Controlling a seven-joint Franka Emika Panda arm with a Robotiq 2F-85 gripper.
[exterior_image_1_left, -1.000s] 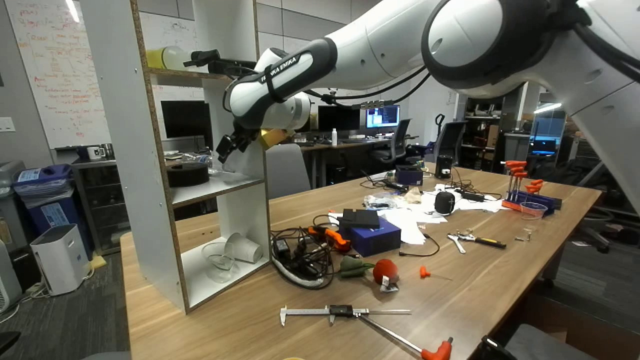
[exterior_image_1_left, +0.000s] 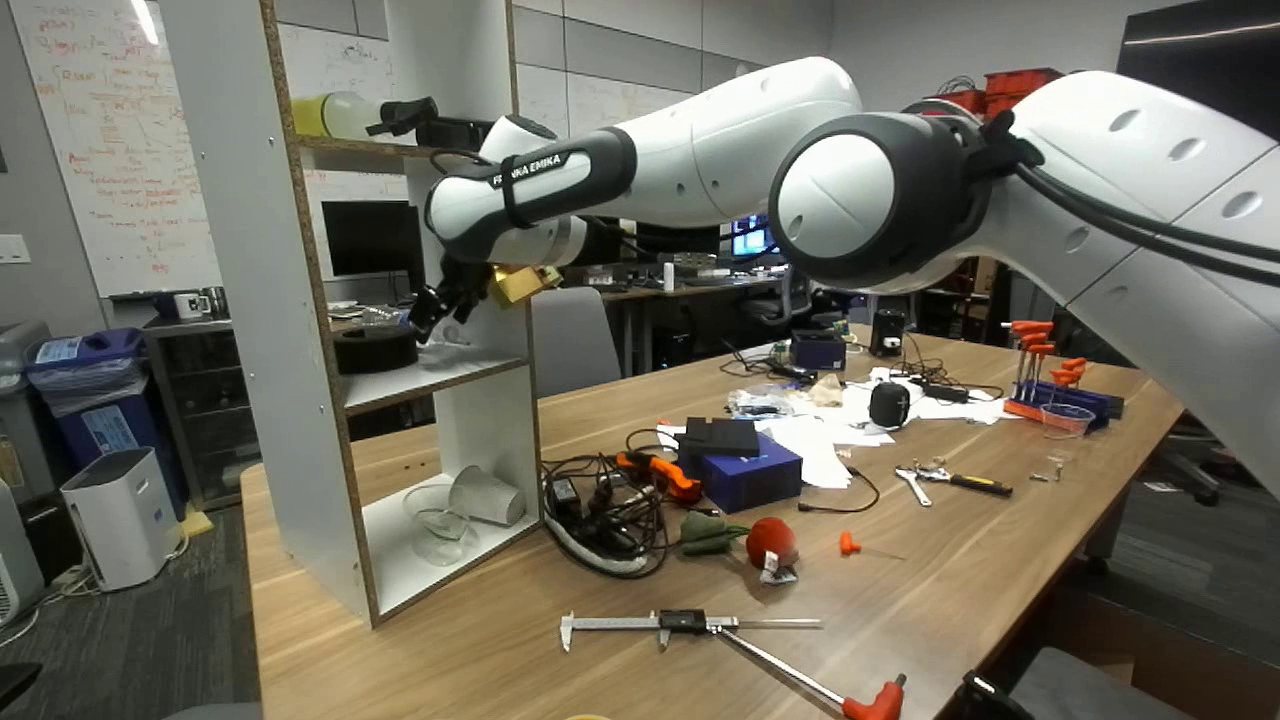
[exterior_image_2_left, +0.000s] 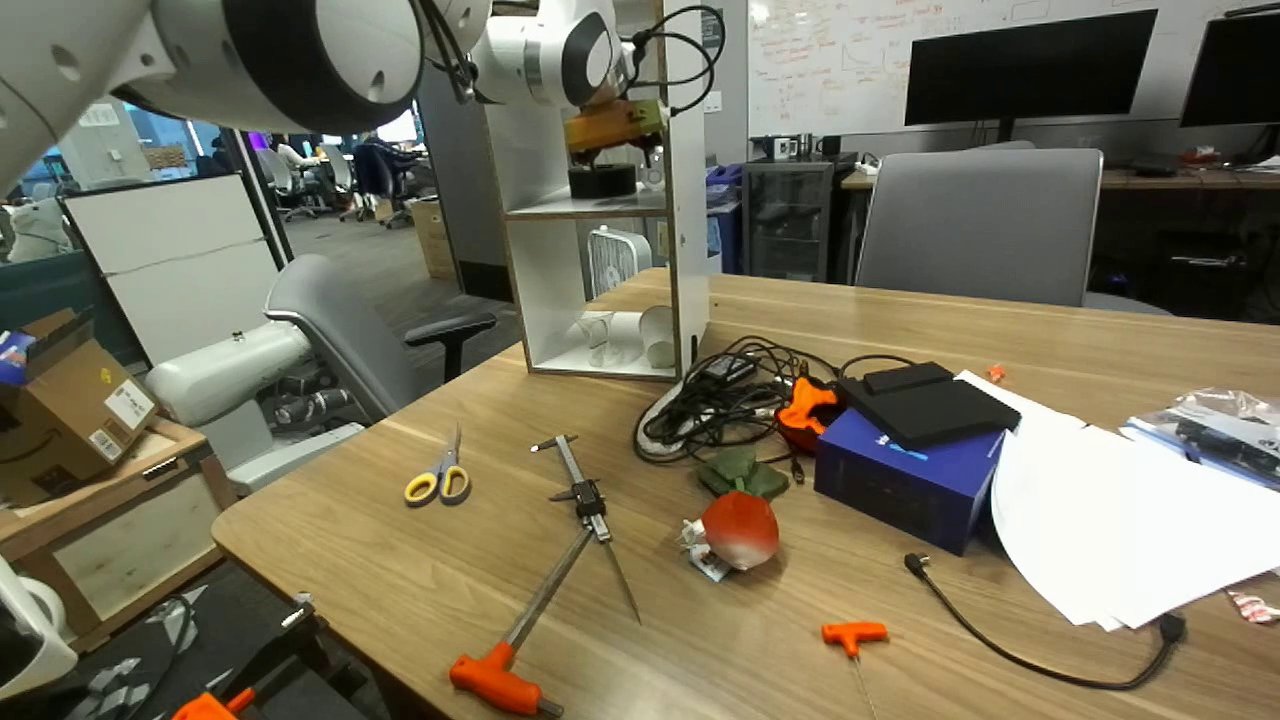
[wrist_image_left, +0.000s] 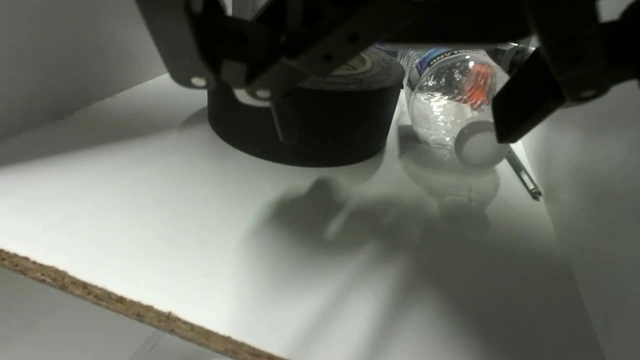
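My gripper stands open inside the middle compartment of the shelf, with nothing held between its fingers. In the wrist view a thick black tape roll (wrist_image_left: 300, 133) lies flat on the white shelf board, behind the left finger. Right of the roll, a clear plastic bottle (wrist_image_left: 447, 102) lies with its white cap towards the camera; the right finger overlaps its edge. Exterior view 1 has the gripper (exterior_image_1_left: 439, 310) just above and right of the tape roll (exterior_image_1_left: 374, 349). Whether a finger touches the roll or bottle I cannot tell.
A thin metal tool (wrist_image_left: 523, 172) lies by the right-hand wall. Side walls and the board's front edge (wrist_image_left: 120, 304) bound the compartment. Below, a white cup (exterior_image_1_left: 486, 494) and a clear glass (exterior_image_1_left: 441, 536) lie in the bottom compartment. Cables (exterior_image_1_left: 606, 510) clutter the table beside the shelf.
My arm has moved left in exterior view 1, further into the compartment. The gripper now reaches closer to the tape roll. Objects on the table have stayed put.
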